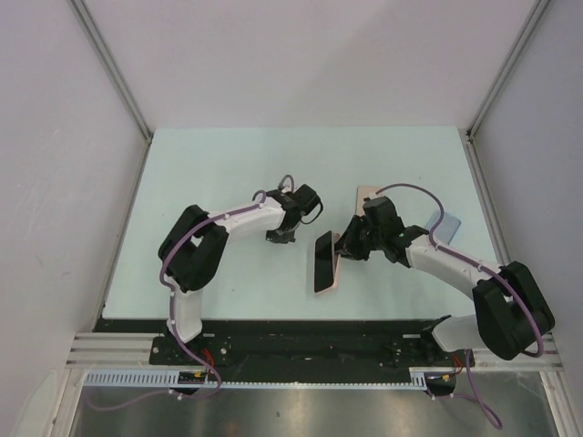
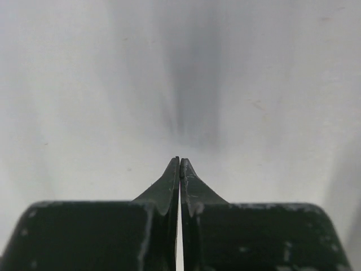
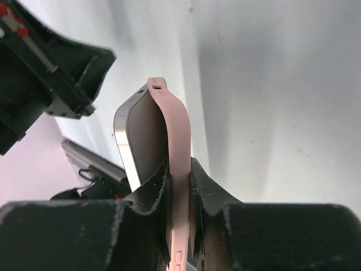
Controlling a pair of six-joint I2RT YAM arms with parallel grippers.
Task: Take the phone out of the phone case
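A black phone point(image 1: 323, 263) sits in a pink case point(image 1: 336, 264) near the table's middle. In the right wrist view, the phone point(image 3: 131, 144) leans against the inside of the pink case point(image 3: 178, 132), with a dark gap between them toward the far end. My right gripper point(image 1: 342, 248) is shut on the case's edge; its fingers point(image 3: 151, 195) press round the pink wall. To the left, apart from both, my left gripper point(image 1: 281, 238) is shut. Only bare table shows past its tips point(image 2: 180, 160), nothing between them.
A pinkish-tan flat piece point(image 1: 367, 193) lies behind the right gripper. Farther right is a light-blue flat piece point(image 1: 444, 226), partly near the right arm. The table point(image 1: 209, 155) is clear at the back and left.
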